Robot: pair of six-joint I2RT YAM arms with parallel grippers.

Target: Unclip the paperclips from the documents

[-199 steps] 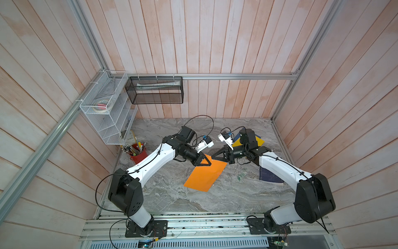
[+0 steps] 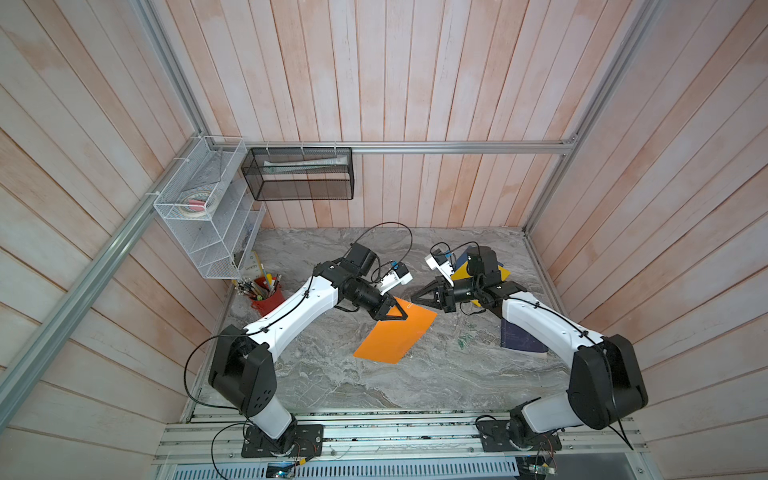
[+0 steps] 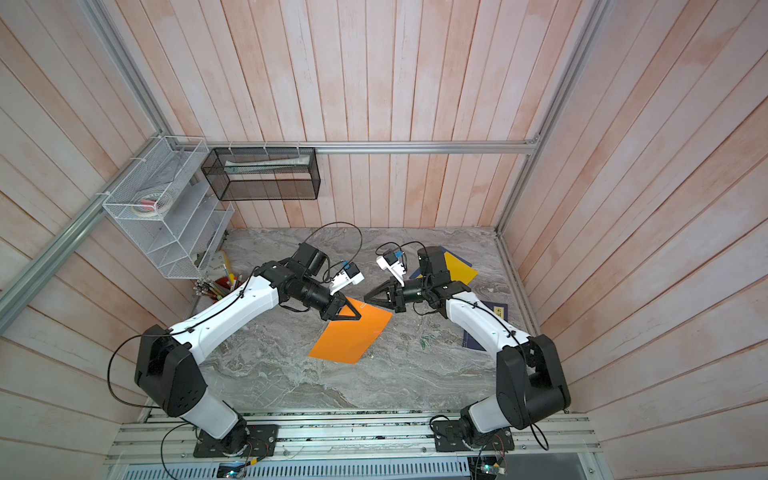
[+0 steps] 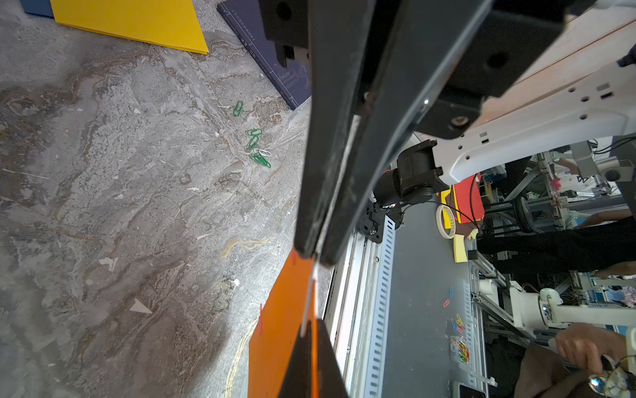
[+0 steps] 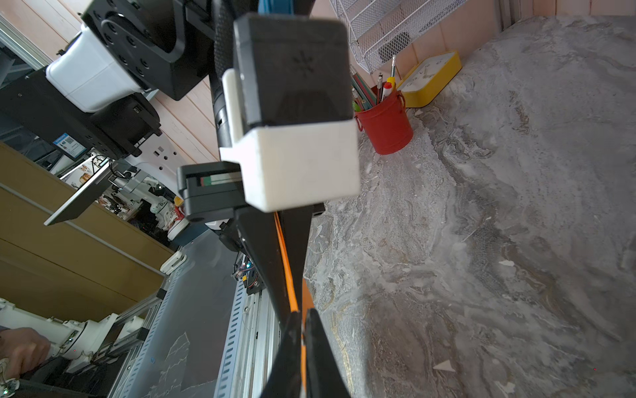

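Note:
An orange document (image 2: 397,336) hangs above the table, held at its top edge by my left gripper (image 2: 401,310), which is shut on it. Close by, at the document's upper right corner, my right gripper (image 2: 414,298) is shut. A thin pale strip (image 4: 308,301) runs below the right gripper's fingertips (image 4: 306,245) in the left wrist view; whether it is paper or a clip I cannot tell. A red paperclip (image 4: 261,317) sits on the document's edge. Several loose green paperclips (image 4: 253,142) and a white one (image 4: 263,152) lie on the table.
A yellow folder (image 4: 132,23) and a dark blue one (image 4: 268,53) lie on the right side. On the left stand a red pen bucket (image 5: 387,122) and a white wire shelf (image 2: 209,206). The table's front middle is clear.
My right gripper has shifted slightly back and to the right. The orange document's lower edge has swung a little back and to the left. The left arm looks still.

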